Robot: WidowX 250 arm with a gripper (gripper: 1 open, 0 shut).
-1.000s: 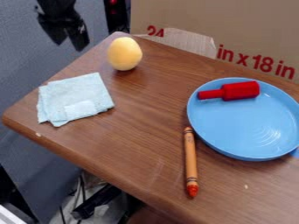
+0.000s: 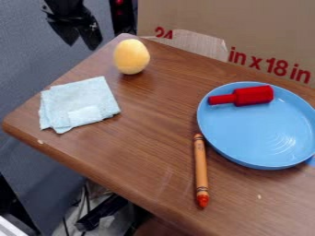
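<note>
My gripper [image 2: 74,29] hangs at the top left, dark, above the floor beside the table's far left edge; whether it is open or shut I cannot tell. A yellow egg-shaped object [image 2: 131,56] sits near the back left of the wooden table [image 2: 147,138]. A folded light-blue cloth [image 2: 77,104] lies at the left. A blue plate [image 2: 256,135] on the right holds a red cylinder [image 2: 250,95] with a handle. An orange crayon-like stick [image 2: 201,171] lies left of the plate.
A cardboard box [image 2: 234,32] stands along the back of the table. The middle of the table is clear.
My gripper has shifted slightly over the last second at the top left. The objects on the table have not moved.
</note>
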